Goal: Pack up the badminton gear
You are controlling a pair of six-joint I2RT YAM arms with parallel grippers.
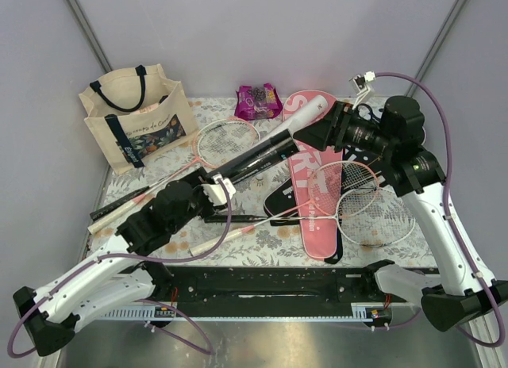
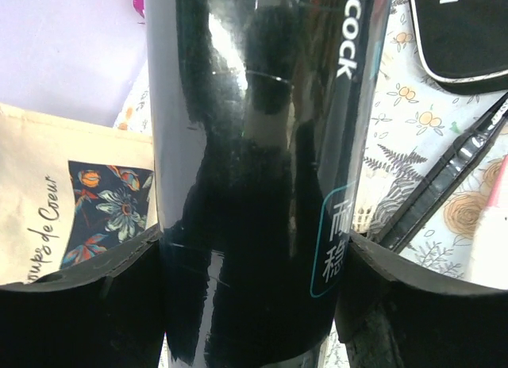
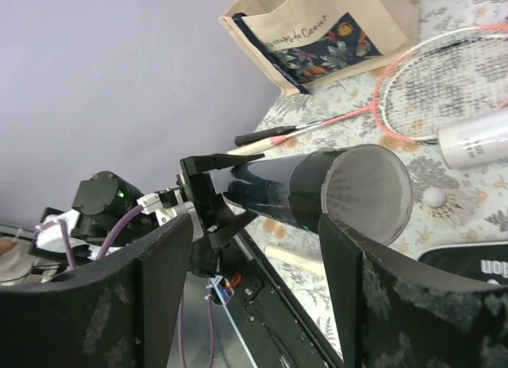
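Note:
A glossy black shuttlecock tube [image 2: 254,146] is gripped across its body by my left gripper [image 1: 213,182]. It is raised over the table, tilted, pointing to the back right. In the right wrist view, its open end [image 3: 369,189] faces right and the inside shows pale. My right gripper is open, with nothing between its fingers; in the top view it hovers near the tube's far end. The tote bag [image 1: 139,130] stands upright at the back left. A white cylinder [image 1: 308,113] lies beyond the black tube, partly hidden. One shuttlecock [image 3: 435,197] rests on the cloth.
Rackets [image 1: 230,139] lie at the back middle, left and front right, some overlapping. A pink racket bag [image 1: 317,233] and a dark bag [image 1: 282,197] are on the right. A purple pouch [image 1: 258,102] sits at the back. Free cloth remains at the front left.

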